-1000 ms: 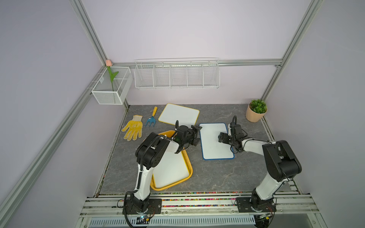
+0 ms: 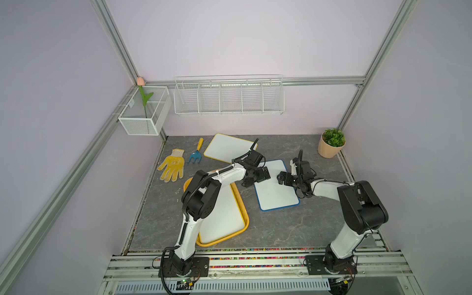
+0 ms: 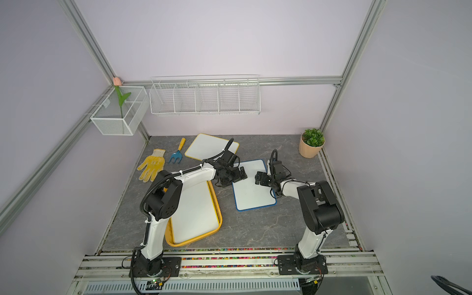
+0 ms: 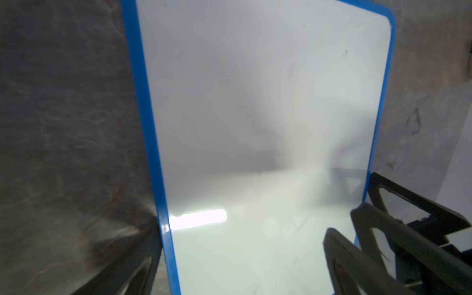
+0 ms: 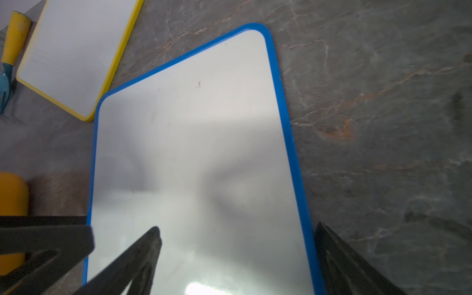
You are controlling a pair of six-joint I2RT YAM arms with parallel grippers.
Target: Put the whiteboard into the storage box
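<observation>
A blue-rimmed whiteboard (image 2: pixel 275 196) lies flat on the grey table. My left gripper (image 2: pixel 259 178) is at its left edge, fingers open; in the left wrist view the blue edge (image 4: pixel 153 162) runs between the two fingers. My right gripper (image 2: pixel 289 180) is at the opposite edge, also open, and in the right wrist view the right rim passes just inside one finger (image 5: pixel 339 255). Left of the board stands the yellow storage box (image 3: pixel 216 206), with a white board (image 3: pixel 192 216) inside. My left arm covers the box's far part.
A yellow-rimmed whiteboard (image 2: pixel 228 147) lies at the back, partly behind my left gripper. A glove (image 2: pixel 172 166) and a small blue fork (image 2: pixel 195 156) are at back left. A potted plant (image 2: pixel 331 142) stands back right. Bare table lies in front of the blue-rimmed board.
My left gripper has moved right onto the board's left edge. The blue-rimmed board has turned slightly and shifted a little left and forward. My right gripper has moved slightly left.
</observation>
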